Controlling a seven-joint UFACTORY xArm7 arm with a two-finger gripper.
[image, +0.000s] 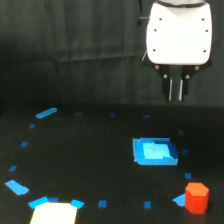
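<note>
My gripper (175, 97) hangs at the upper right below its white housing (179, 34). Its two thin fingers point down, apart, with nothing visible between them. A red block with a hexagonal outline (196, 197) rests on the dark table at the lower right, well below the gripper in the picture. Left of that block and farther back lies a blue square (141, 151) with a pale blue patch (156, 151) inside it.
At the bottom edge a white shape (53, 214) is cut off by the frame. Blue tape strips (46, 113) and several small blue marks dot the black table. Its middle left is otherwise clear. A dark curtain (80, 60) hangs behind.
</note>
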